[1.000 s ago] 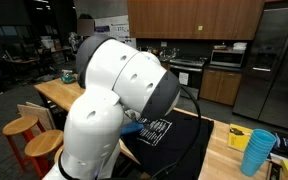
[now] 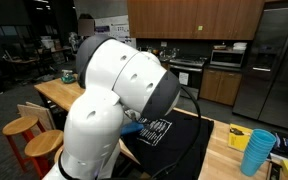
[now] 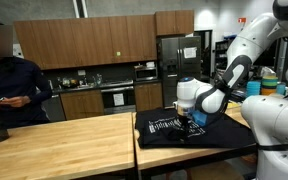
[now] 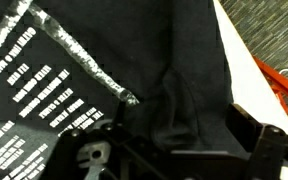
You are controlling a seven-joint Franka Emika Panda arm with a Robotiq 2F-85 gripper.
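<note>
A black cloth [image 4: 134, 25] with a white striped print fills most of the wrist view, with a raised fold running between my fingers. My gripper stands open over the cloth near its edge, its two fingers [image 4: 246, 126] wide apart. Whether they touch the fabric I cannot tell. In exterior view 1 the cloth [image 2: 189, 140] lies spread on the wooden table, and my arm hides the gripper. From exterior view 2, the arm reaches down over the cloth [image 3: 159, 154], where the dark gripper is hard to make out.
A blue cup [image 2: 257, 152] stands at the table's right side, near a yellow item [image 2: 240, 137]. Bare wooden tabletop [image 3: 64, 150] lies left of the cloth. Red-legged stools [image 2: 22, 125] stand beside the table. A person [image 3: 14, 85] is at the far left.
</note>
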